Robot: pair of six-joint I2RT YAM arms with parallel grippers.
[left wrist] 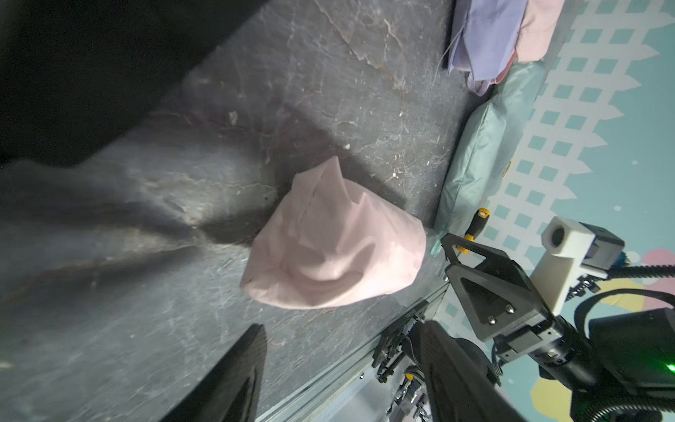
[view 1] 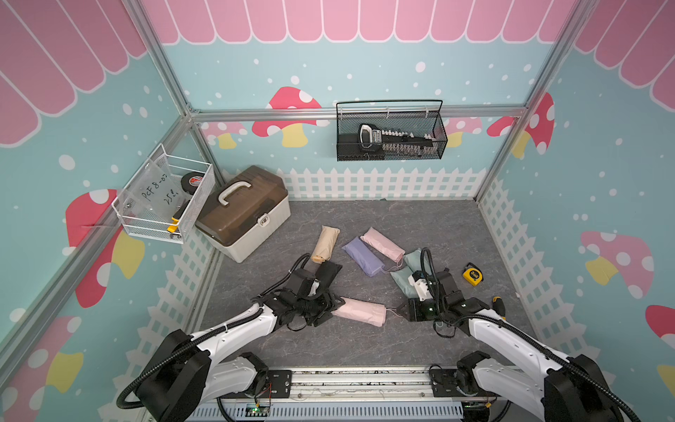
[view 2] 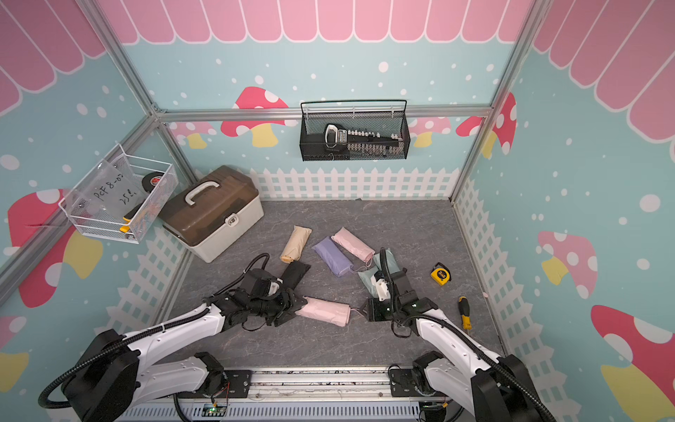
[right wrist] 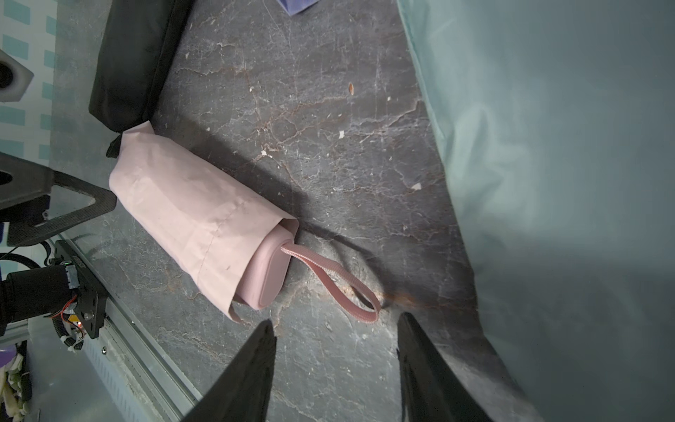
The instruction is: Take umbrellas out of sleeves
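Note:
A pale pink sleeved umbrella (view 1: 360, 311) lies on the front middle of the floor between my grippers. In the right wrist view the pink umbrella (right wrist: 197, 211) shows its end and wrist loop (right wrist: 337, 281) protruding from the sleeve. My left gripper stands open by its far end, nothing between its fingers. My right gripper is open just short of the loop, empty. Beside them lie a black sleeved umbrella (right wrist: 133, 63) and a sage green one (right wrist: 562, 197); farther back are beige (view 1: 325, 244), lavender (view 1: 362, 255) and second pink (view 1: 381, 244) ones.
A toolbox (view 1: 242, 211) fills the back left. A yellow tape measure (view 1: 472, 274) and a screwdriver (view 2: 464, 313) lie at the right. Wire baskets (view 1: 391, 137) hang on the walls. The floor is clear at the back right.

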